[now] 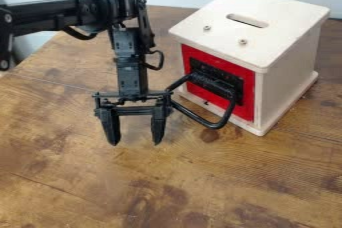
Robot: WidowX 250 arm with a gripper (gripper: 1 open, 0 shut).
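Note:
My black gripper (132,130) points down over the wooden table, its two fingers apart with nothing between them. Just to its right stands a pale wooden box (286,62) with a slanted top, a slot and a red front panel (198,45) holding a black plate (214,74). A black looped handle (201,118) projects from that plate toward the gripper, reaching close to its right side; whether they touch I cannot tell.
The wooden table (171,187) is clear in the foreground and at the left. A pale wall lies behind, beyond the table's back edge.

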